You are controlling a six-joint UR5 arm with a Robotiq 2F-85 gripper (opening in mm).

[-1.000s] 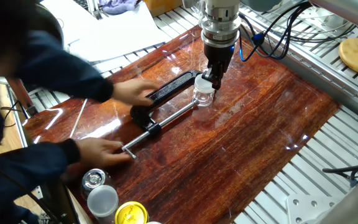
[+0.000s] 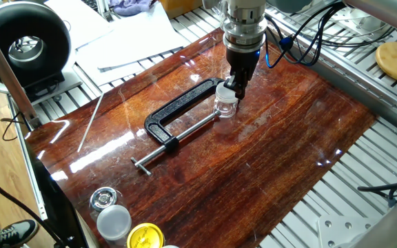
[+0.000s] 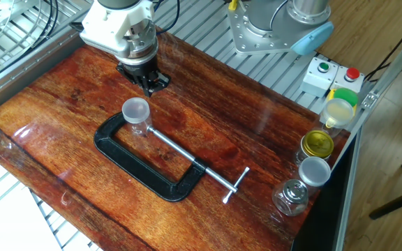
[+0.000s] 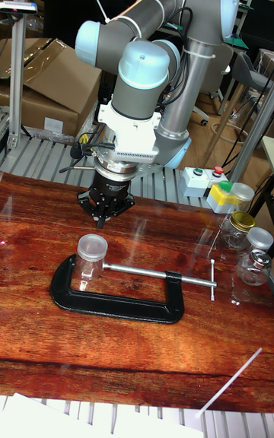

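A clear jar with a frosted white lid stands upright on the wooden board, within the mouth of a black C-clamp. The clamp lies flat, and its silver screw reaches to the jar's side. My gripper points down above the board, behind the jar as seen in exterior view 3. Its black fingers come together at the tips, with nothing visible between them. In exterior view 1 the gripper overlaps the jar's lid, but the other two views show them apart.
Several jars stand at one board edge, including one with a yellow lid and one with a silver lid. A button box is beyond the board. A thin white strip lies near another edge. Much of the board is bare.
A person's hands were on the clamp a second ago; they have withdrawn to the left and out of view. The clamp, jar and my gripper look unmoved.
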